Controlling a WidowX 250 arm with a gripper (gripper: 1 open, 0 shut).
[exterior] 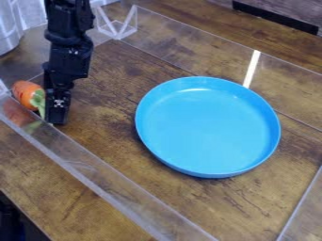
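Observation:
My black gripper (56, 102) reaches down from the top left, low at the left side of the table beside an orange toy carrot (28, 92) with a green top. The carrot lies at the clear plastic wall, partly behind the gripper. The fingers are dark and overlap the carrot's green end, so I cannot tell whether they are open or closed on it.
A large blue plate (206, 127) fills the right middle of the wooden table (151, 38). Clear plastic walls run along the lower left and the right. The table between gripper and plate is bare.

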